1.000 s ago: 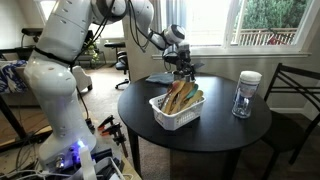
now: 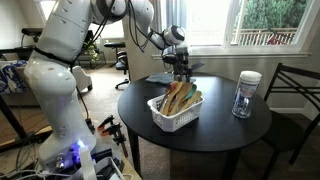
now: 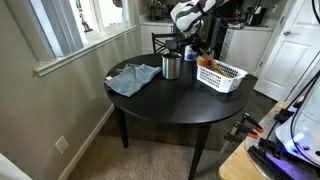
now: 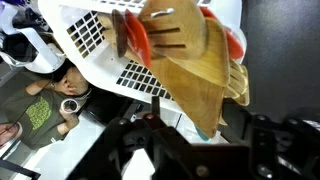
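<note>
A white plastic basket [image 2: 176,122] stands on the dark round table, holding several wooden spoons and spatulas [image 2: 181,97] that lean out over its rim. My gripper [image 2: 182,78] is above and behind the utensils, pointing down. In the wrist view, a wide wooden spatula [image 4: 197,90] reaches between my dark fingers, which stand apart with a gap visible on one side of it. A red spoon [image 4: 137,38] and other wooden utensils lie close by, over the white basket [image 4: 100,68]. Whether a finger touches the spatula is unclear.
A metal pot [image 3: 171,66] stands on the table beside the basket, and a blue-grey cloth [image 3: 132,80] lies near the table's edge. To the right stands a white canister [image 2: 246,94]. The front part of the table [image 3: 165,105] is bare.
The arm and gripper appear slightly lower and closer to the utensils than before. The basket has shifted slightly toward the front left, and the other things on the table stay in place.
</note>
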